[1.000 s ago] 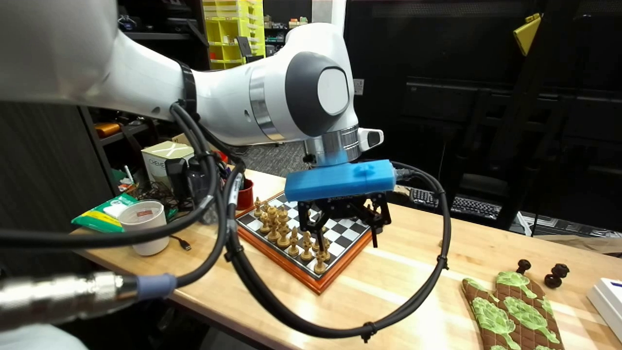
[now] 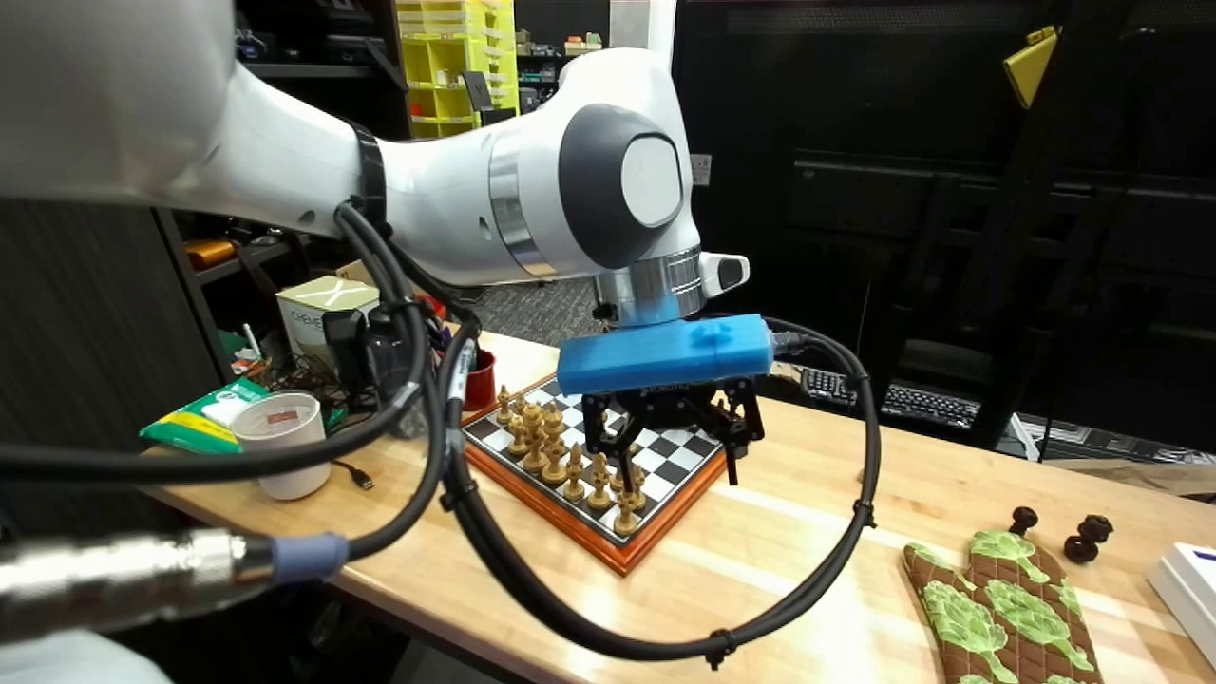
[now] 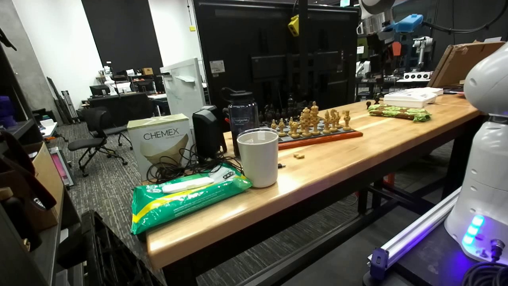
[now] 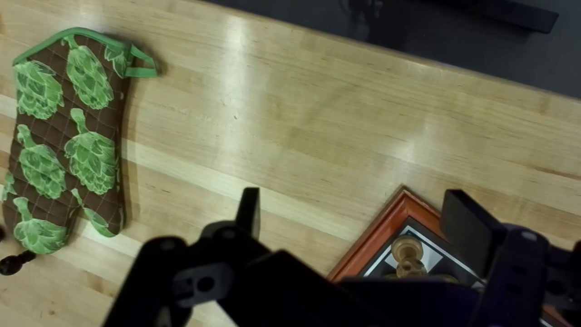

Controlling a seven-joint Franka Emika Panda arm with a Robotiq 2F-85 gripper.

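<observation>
My gripper hangs above the right part of the chessboard, its two black fingers spread wide with nothing between them. In the wrist view the gripper stands open over bare wood and one board corner. The chessboard has a reddish wooden frame and black and white squares. Light wooden chess pieces stand along its near side. Dark pieces line the far side. Two dark pieces lie off the board at the right: one dark piece and another dark piece, close to the oven mitt.
A white cup, a green packet, a Chemex box and a dark bottle crowd one table end. Small tan pieces lie before the board. A white box sits far right. Bare tabletop separates board and mitt.
</observation>
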